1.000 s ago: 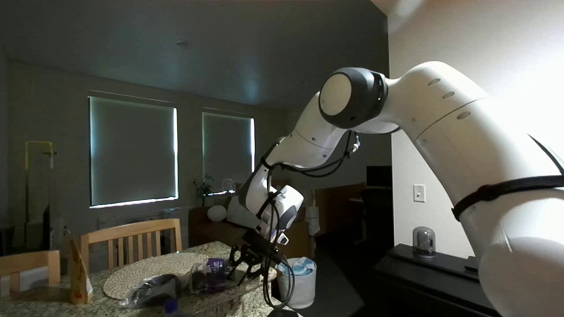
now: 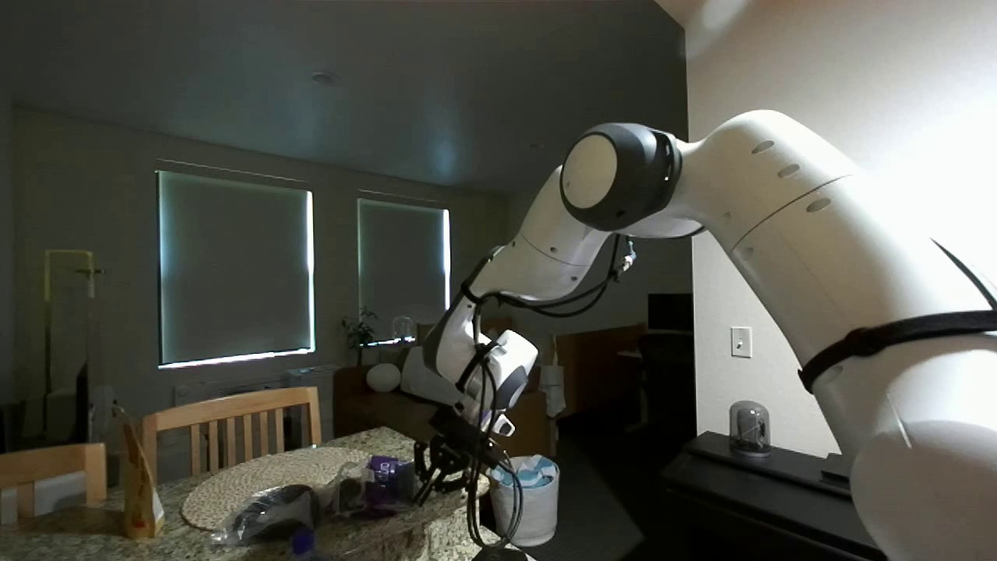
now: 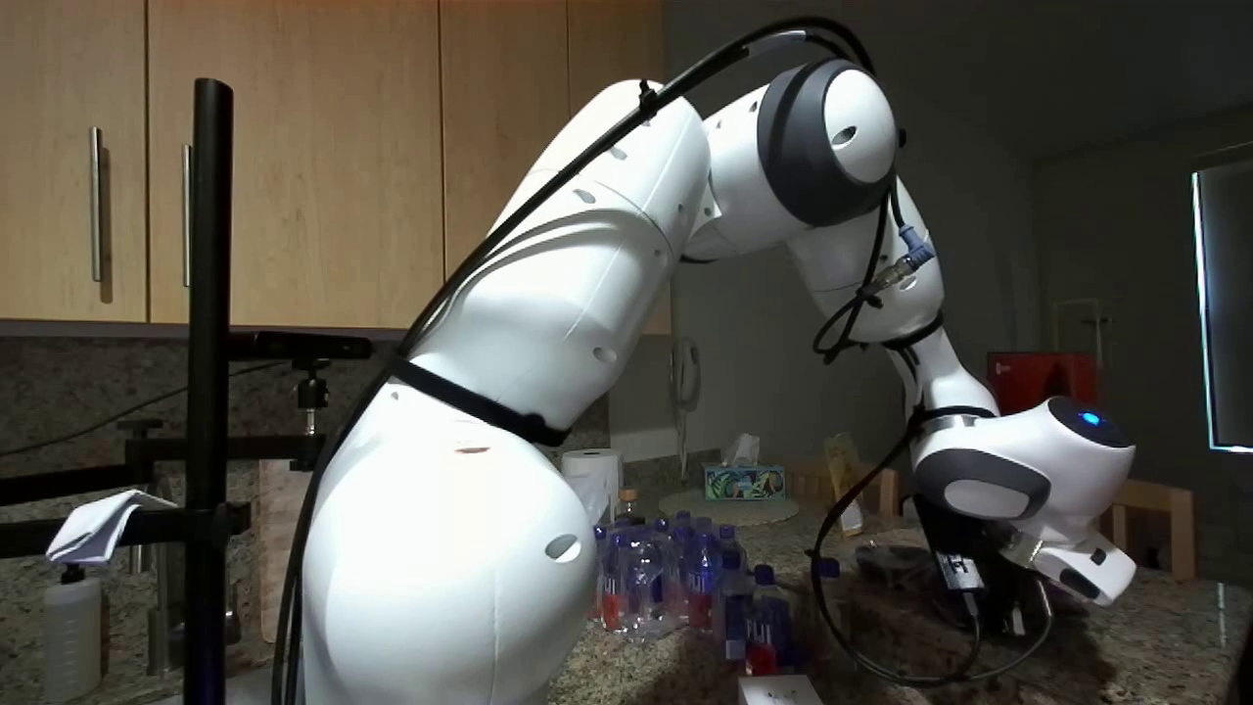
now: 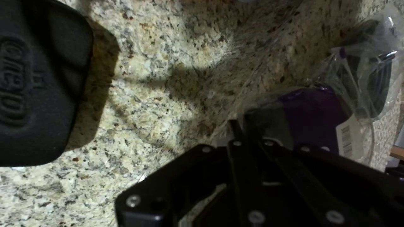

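A clear plastic package with a purple label [image 4: 316, 113] lies on the speckled stone counter [image 4: 151, 113], at the right of the wrist view. My gripper is shut by the package's near edge; the dark fingers partly hide the package. In exterior view 1, the purple package [image 2: 383, 481] sits just left of the gripper [image 2: 420, 478], low at the counter's edge. Exterior view 2 hides the fingers behind the wrist.
A black object with raised lettering [image 4: 41, 83] lies left of the gripper. Another clear bag with dark contents [image 2: 271, 514] and a woven placemat [image 2: 252, 477] are on the counter. A white bin [image 2: 528, 509] stands beyond the edge. Several bottles [image 3: 693, 576] crowd near the arm's base.
The spread fingers have come together at the package. The hand has shifted slightly, and the purple package has stayed almost where it was.
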